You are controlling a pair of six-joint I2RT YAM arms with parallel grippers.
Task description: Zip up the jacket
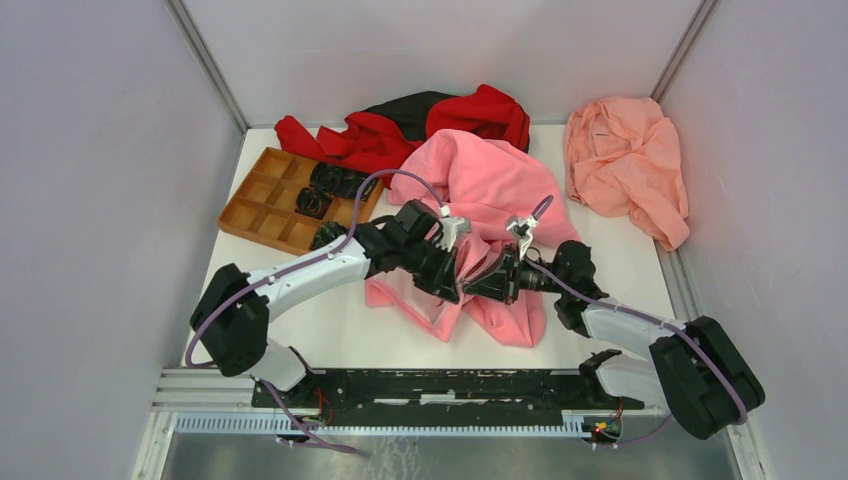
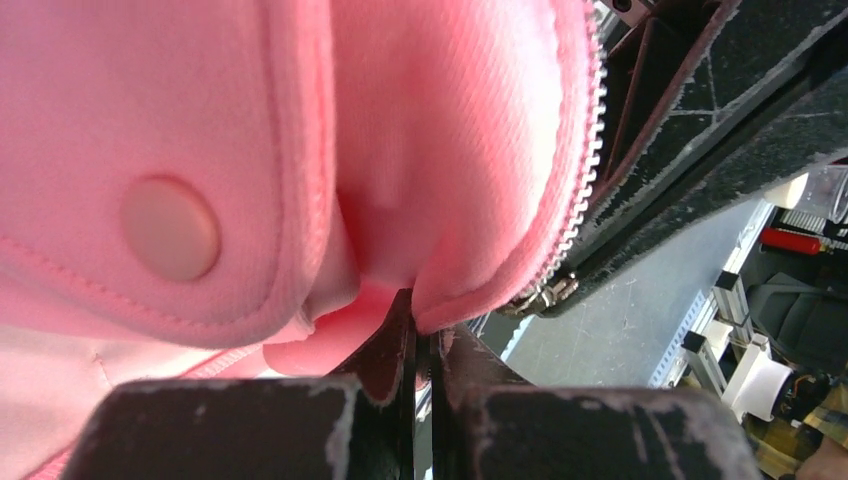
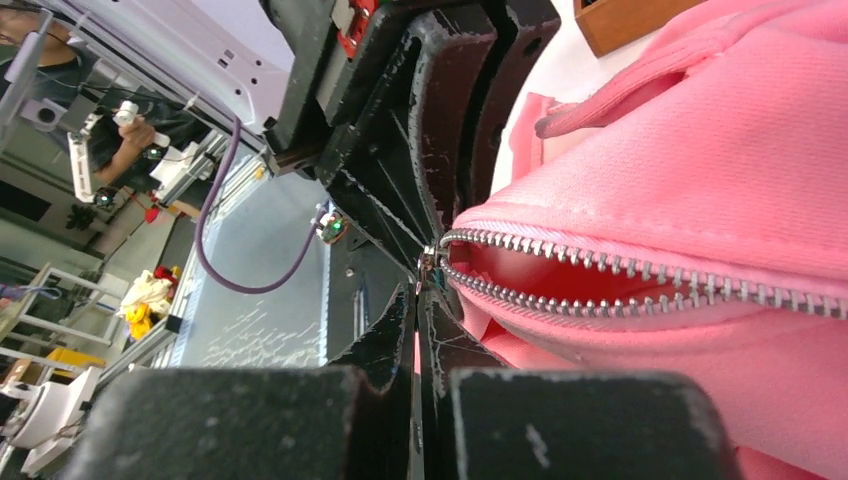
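The pink jacket [image 1: 490,180] lies bunched on the table, its lower part lifted between my two grippers. In the left wrist view my left gripper is shut on the jacket's edge beside a row of zipper teeth [image 2: 590,150]. My right gripper is shut, its fingertips right by a small metal zipper piece [image 3: 428,262] at the jacket's edge; whether that piece sits between them I cannot tell. From there two rows of teeth [image 3: 560,250] gape apart, then run close together farther right.
A wooden compartment tray [image 1: 240,215] with black items stands at the left. Red cloth [image 1: 365,140] and black cloth [image 1: 410,110] lie along the back, a peach cloth [image 1: 625,165] at the back right. Bare white table [image 1: 330,335] shows at front left.
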